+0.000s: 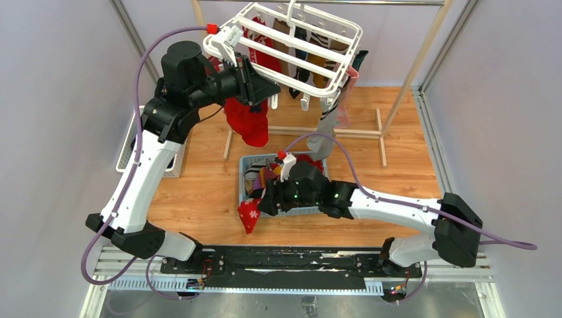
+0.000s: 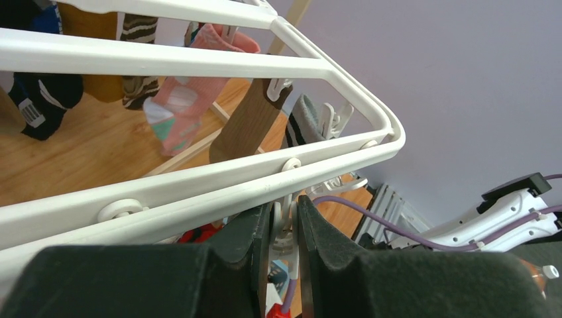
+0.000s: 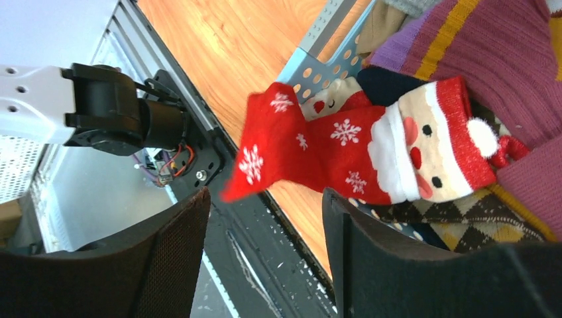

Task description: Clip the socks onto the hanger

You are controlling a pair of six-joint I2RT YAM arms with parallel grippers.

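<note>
The white clip hanger (image 1: 298, 73) hangs from the rail with several socks clipped along it. My left gripper is shut on a white clip at the hanger's near bar. My right gripper is open low at the near left of the blue basket (image 1: 311, 209), which holds a pile of socks. Just beyond its fingers, a red Santa sock (image 3: 344, 146) with white snowflakes lies over the basket's side, its end blurred in the right wrist view.
A white basket (image 1: 126, 152) stands at the left behind my left arm. The wooden stand (image 1: 424, 46) is at the back. Bare floor (image 1: 404, 199) lies right of the blue basket.
</note>
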